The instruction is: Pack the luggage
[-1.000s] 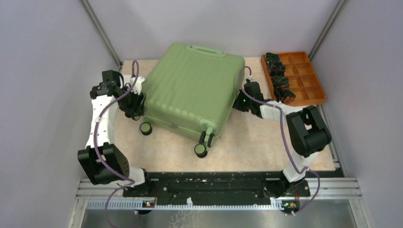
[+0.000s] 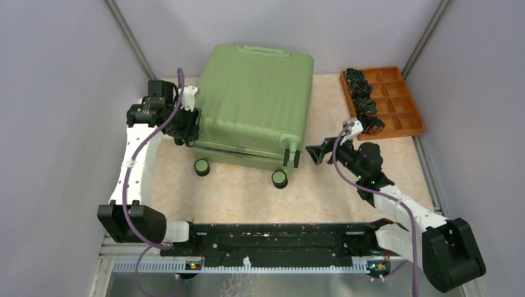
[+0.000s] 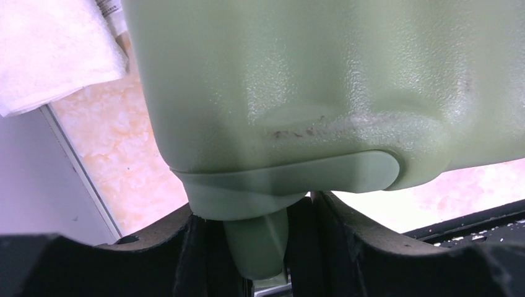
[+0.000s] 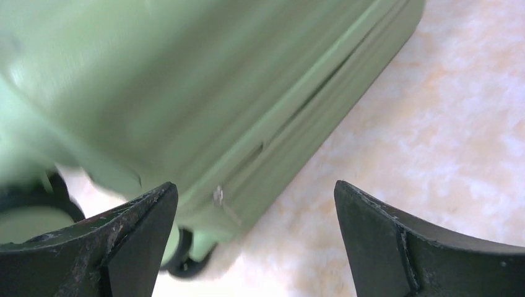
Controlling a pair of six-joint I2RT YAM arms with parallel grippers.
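A closed green suitcase [image 2: 254, 93] lies on the table with its wheels toward the front. At its front-left corner my left gripper [image 2: 189, 127] is shut on a green fitting [image 3: 255, 241], seemingly a wheel housing; its fingers hide part of it. My right gripper [image 2: 319, 150] hangs open just right of the suitcase's front-right corner, with nothing between its fingers; the right wrist view shows that corner blurred, with dark wheels below.
An orange compartment box [image 2: 396, 105] with dark rolled items stands at the back right. A folded white towel [image 3: 56, 49] lies left of the suitcase. Bare tabletop [image 2: 247, 204] shows in front and at the right.
The suitcase has turned slightly and moved toward the back, with my left gripper along at its corner. My right gripper has left the suitcase's right side and swung toward the front.
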